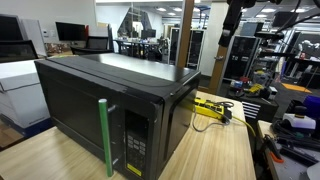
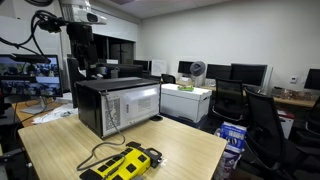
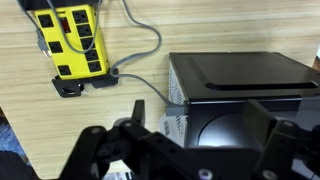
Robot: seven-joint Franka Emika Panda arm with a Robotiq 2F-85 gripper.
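A black microwave (image 1: 125,105) stands on the wooden table, with its door shut and a green strip (image 1: 105,138) upright along the front as a handle. The button panel (image 1: 137,143) is to the right of that handle. In the second exterior view the microwave (image 2: 97,110) shows its back and side. My gripper is above the microwave's edge in the wrist view, its dark fingers (image 3: 132,138) spread apart with nothing between them. Seen from the first exterior view, the gripper (image 1: 227,38) hangs high at the upper right, clear of the microwave.
A yellow power strip (image 2: 125,162) with a grey cord lies on the table behind the microwave. Bare tabletop (image 2: 185,148) extends beside it. Office chairs (image 2: 265,125) and a box (image 2: 230,138) stand beyond the table.
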